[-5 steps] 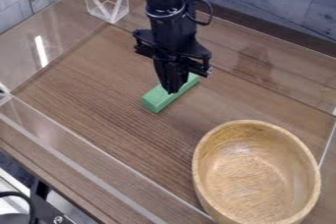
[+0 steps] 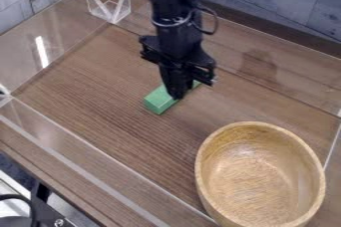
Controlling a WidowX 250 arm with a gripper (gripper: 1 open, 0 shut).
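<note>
The dark arm reaches down from the top centre, its gripper (image 2: 177,72) over a green block (image 2: 163,100) lying on the wooden table (image 2: 80,112). The block is partly hidden behind the gripper. Whether the fingers are open or shut does not show clearly.
A large round tan bowl (image 2: 260,176) sits at the front right. The left half of the table is mostly clear. A pale wire or plastic piece stands at the back left corner, and a black cable lies at the lower left edge.
The gripper has shifted slightly over the past second and stays over the green block. The block looks unmoved.
</note>
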